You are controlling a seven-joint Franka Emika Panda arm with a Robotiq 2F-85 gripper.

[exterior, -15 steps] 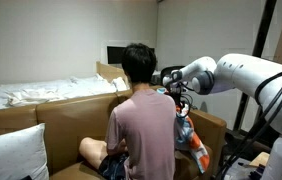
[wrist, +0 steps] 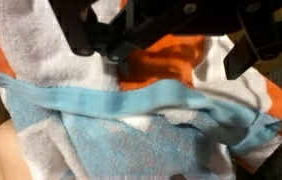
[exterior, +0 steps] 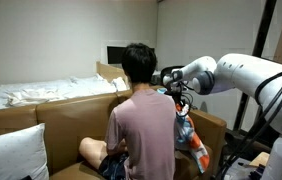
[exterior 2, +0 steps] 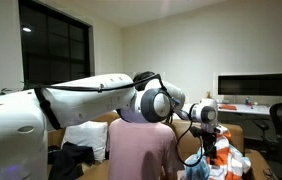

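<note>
A towel-like cloth (wrist: 156, 135) in orange, white and light blue fills most of the wrist view, with a blue band running across it. My gripper is open above the cloth, its dark fingers (wrist: 243, 58) wide apart. Orange and white fabric shows in the gap; whether the fingertips touch it I cannot tell. Exterior view 1 has the cloth (exterior: 190, 135) draped over the right end of the brown couch, with the arm reaching in above it. In exterior view 2 the cloth (exterior 2: 229, 163) is partly hidden behind the arm and its cables.
A person (exterior: 144, 125) in a pink shirt sits on the couch (exterior: 71, 125), close to the cloth and the arm. White pillows (exterior: 14, 153) lie at the couch's left. Behind stand a white-covered bed (exterior: 41, 95) and, in exterior view 2, a desk with a monitor (exterior 2: 245, 85).
</note>
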